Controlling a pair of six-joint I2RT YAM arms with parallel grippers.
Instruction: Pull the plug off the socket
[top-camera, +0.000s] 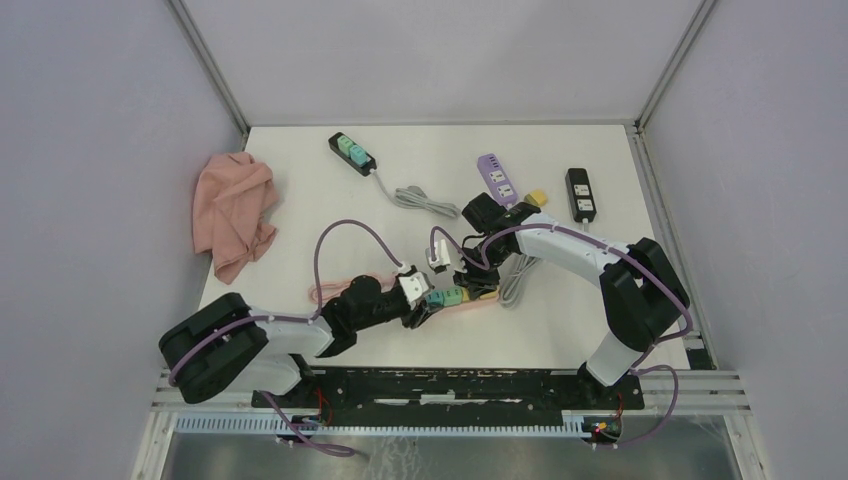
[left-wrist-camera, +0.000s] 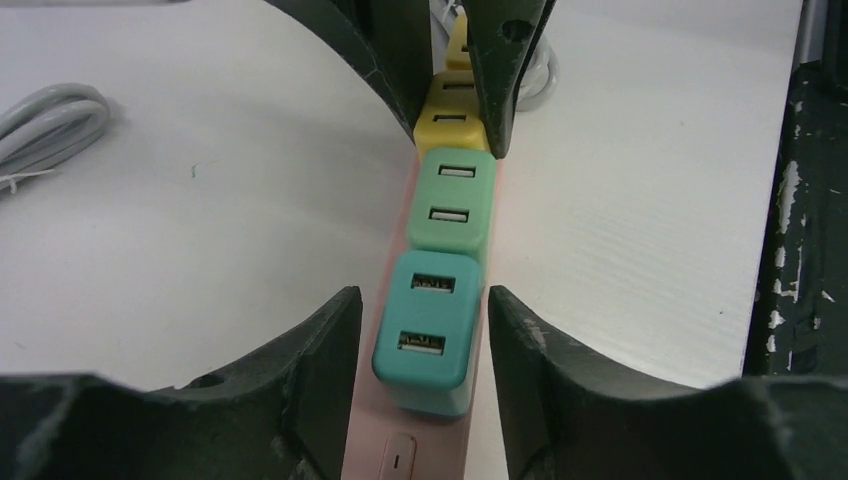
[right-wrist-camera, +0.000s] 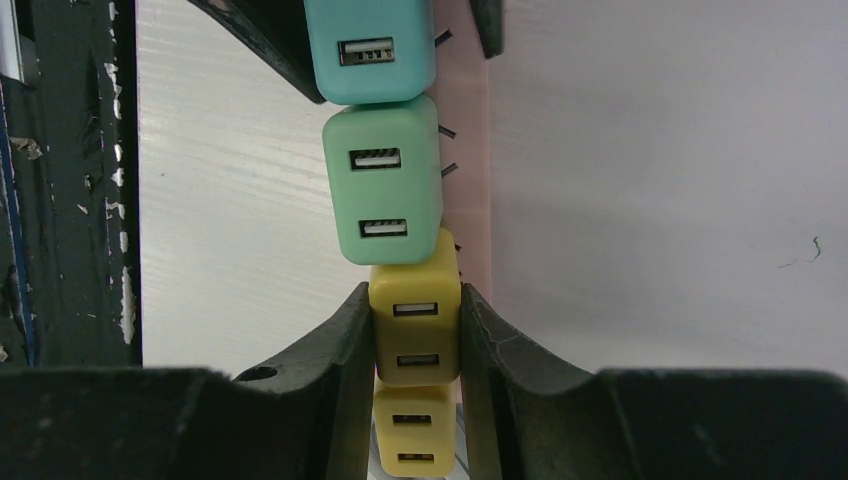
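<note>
A pink power strip (left-wrist-camera: 440, 444) lies on the table, bearing a teal plug (left-wrist-camera: 430, 320), a green plug (left-wrist-camera: 452, 200) and two yellow plugs (right-wrist-camera: 414, 330) in a row. My right gripper is shut on the yellow plug beside the green one. At the strip's other end, my left gripper straddles the teal plug. Its fingers are part open, with a narrow gap showing on either side of that plug. In the top view the two grippers largely cover the strip (top-camera: 470, 305).
A black strip (top-camera: 352, 153) with plugs, a purple strip (top-camera: 496, 178), a loose yellow plug (top-camera: 536, 198) and another black strip (top-camera: 580, 195) stand farther back. A pink cloth (top-camera: 234, 213) lies at left. Grey cable (top-camera: 425, 200) is coiled behind my grippers.
</note>
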